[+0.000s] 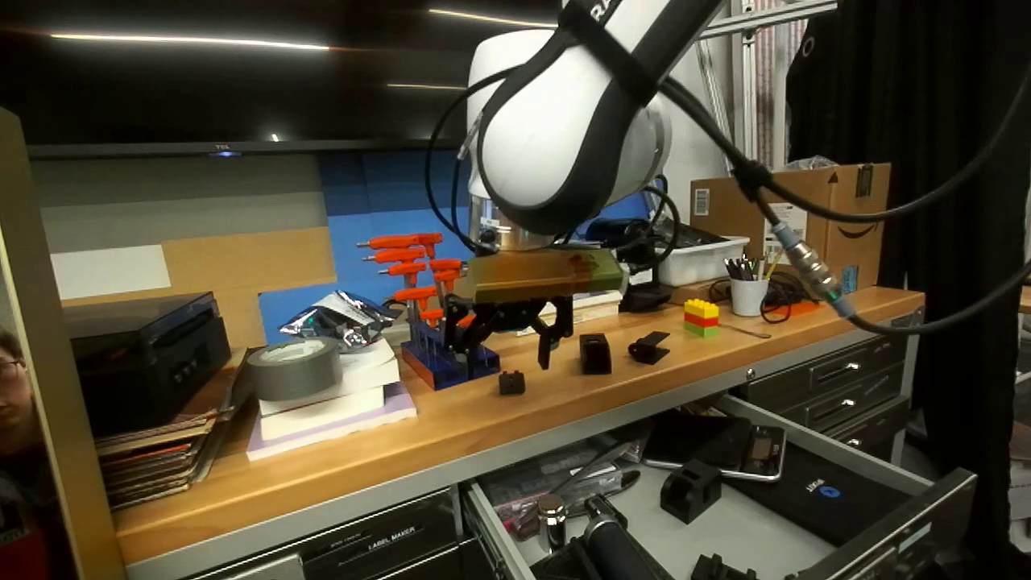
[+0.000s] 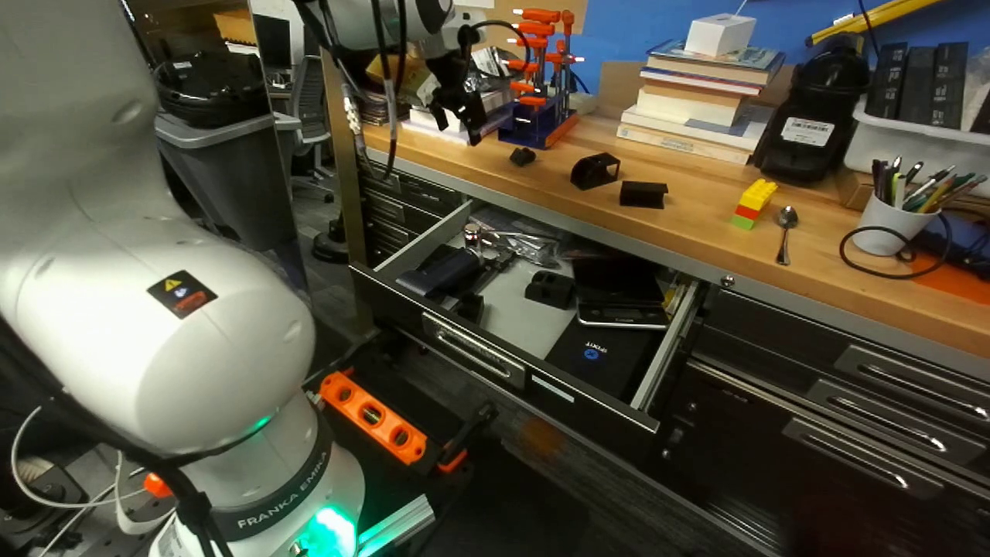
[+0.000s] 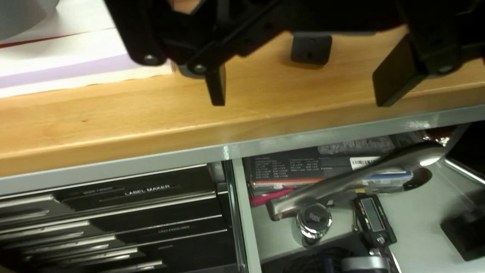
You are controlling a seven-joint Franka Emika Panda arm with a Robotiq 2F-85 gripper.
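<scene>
My gripper (image 1: 507, 366) stands open above the wooden worktop, its fingers spread with nothing between them. In the wrist view the two fingertips hang at either side of a small black block (image 3: 311, 49), which lies on the wood farther back. That same small block (image 1: 512, 383) shows just below the gripper in exterior view 1, and in exterior view 2 the block (image 2: 522, 156) sits to the right of and lower than the gripper (image 2: 459, 130). Two larger black parts rest to its right: a hollow block (image 1: 595, 354) and a curved piece (image 1: 648, 347).
Below the worktop, an open drawer (image 2: 520, 339) holds tools and a black block (image 2: 549, 288). Books with a tape roll (image 1: 295, 368) stand left; an orange-handled tool rack (image 1: 449, 358) is close behind the gripper. Toy bricks (image 1: 701, 318) and a pen cup (image 1: 748, 296) are right.
</scene>
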